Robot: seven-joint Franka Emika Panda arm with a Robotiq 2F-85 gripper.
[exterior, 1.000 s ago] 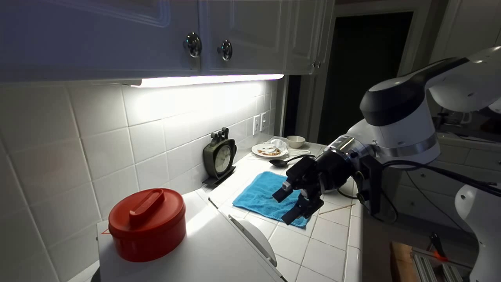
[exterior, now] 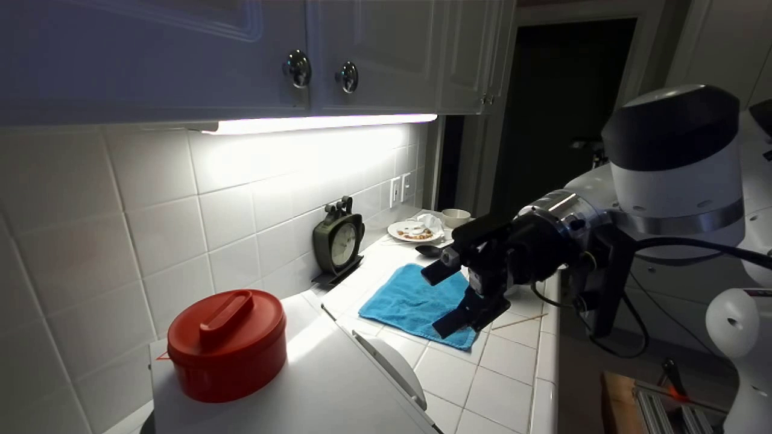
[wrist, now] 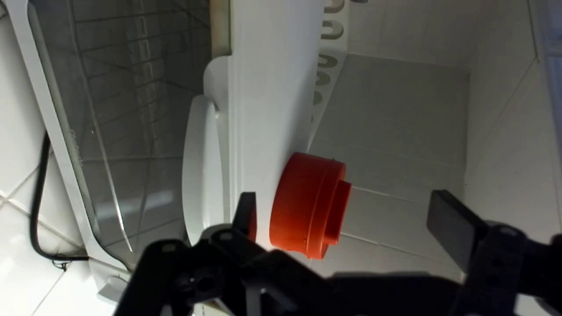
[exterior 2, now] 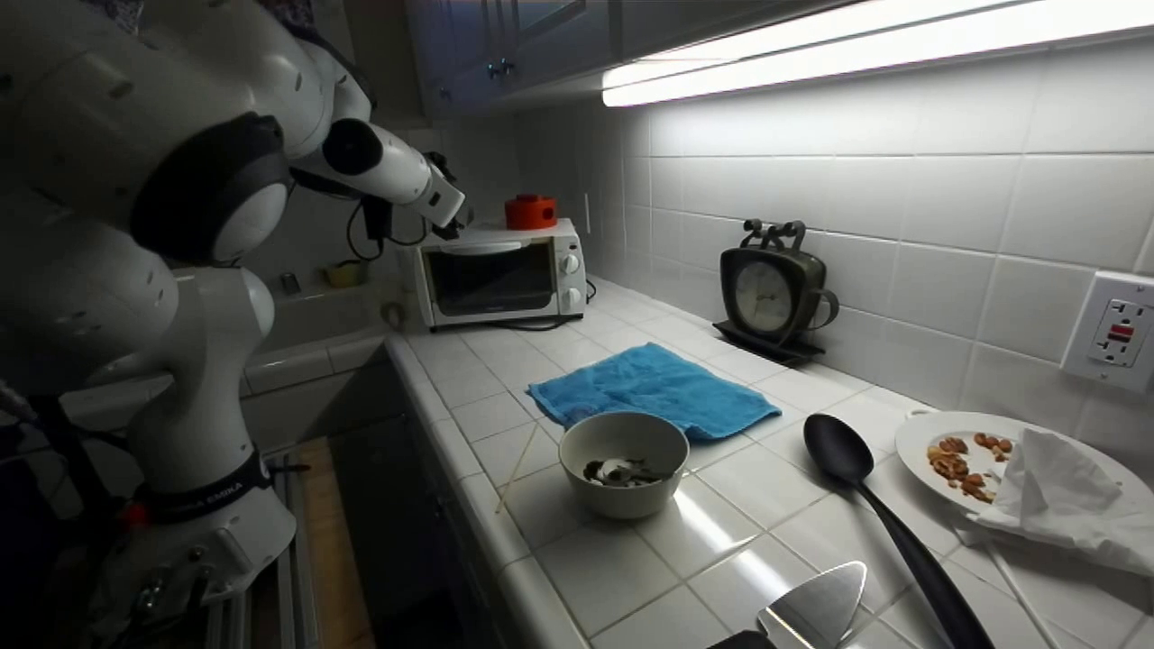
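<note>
A red lidded pot [exterior: 230, 352] with a bar handle on its lid sits on top of the white toaster oven [exterior: 318, 394]. My gripper [exterior: 438, 302] is open in the air, with nothing held. It is apart from the pot, on the side of the oven's door. In the wrist view the pot [wrist: 300, 202] shows between and beyond the spread fingers, closer to the left one, which hides a bit of its edge. From the far side, exterior view 2 shows the pot [exterior 2: 530, 212] upright on the oven [exterior 2: 563, 243]; the fingers are hard to make out there.
A blue towel [exterior 2: 654, 389] lies flat on the tiled counter. Nearby are a bowl [exterior 2: 624, 465], a black spoon [exterior 2: 838, 449], a plate of food [exterior 2: 920, 438] and a dark scale-like clock [exterior 2: 773, 287]. Cabinets [exterior: 391, 58] overhang the counter.
The arm has shifted, its upper link moving right and nearer in exterior view 1. The gripper has moved slightly and its fingers look larger. The pot and oven have stayed put.
</note>
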